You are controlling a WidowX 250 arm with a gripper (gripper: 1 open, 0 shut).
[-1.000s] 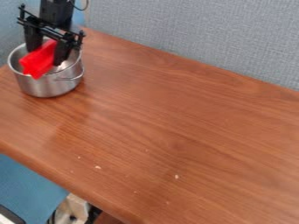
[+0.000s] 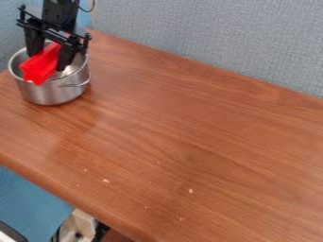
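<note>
A shiny steel pot [image 2: 53,90] with a wire side handle stands at the left edge of the wooden table. My black gripper [image 2: 52,49] reaches down over the pot from the top left, shut on a red block [image 2: 38,66] that is tilted inside the pot's rim. Whether the block rests on the pot's bottom is hidden.
The wooden table [image 2: 190,142] is bare across the middle and right, apart from small specks. A grey textured wall [image 2: 214,38] runs behind it. Below the near left edge are a blue surface and some small items at the bottom.
</note>
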